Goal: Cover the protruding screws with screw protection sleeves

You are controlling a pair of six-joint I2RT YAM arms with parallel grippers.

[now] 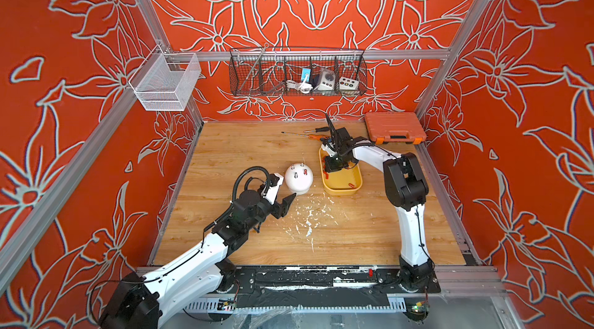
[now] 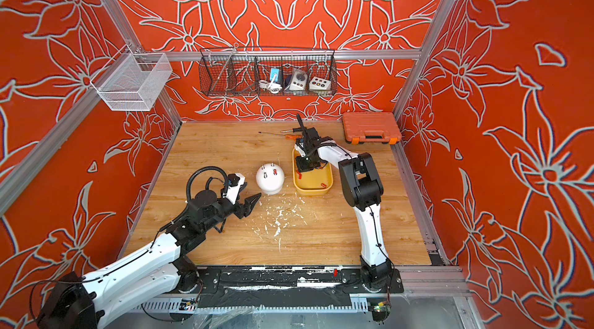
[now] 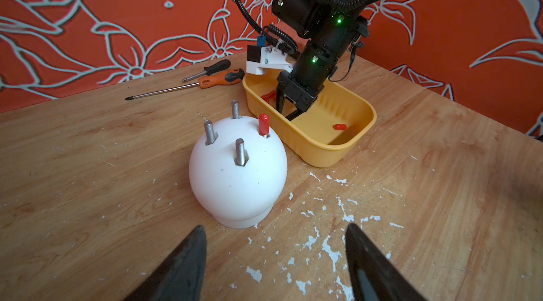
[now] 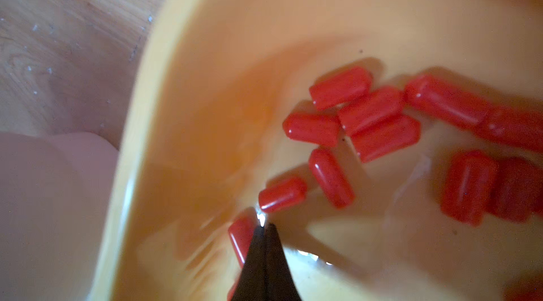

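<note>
A white dome point(image 3: 237, 182) carries upright screws; one has a red sleeve point(image 3: 264, 124) on it, three in the left wrist view are bare point(image 3: 239, 152). The yellow tray point(image 1: 340, 181) right of it holds loose red sleeves point(image 4: 370, 109). My right gripper is down inside the tray among the sleeves, shut, with its tips beside one of them and none visibly between them. My left gripper stands open in front of the dome, its blurred fingers apart and empty.
Two screwdrivers point(image 3: 220, 79) lie behind the dome. An orange case point(image 1: 394, 123) sits at the back right, wire baskets point(image 1: 297, 72) hang on the back wall. The left of the table is clear.
</note>
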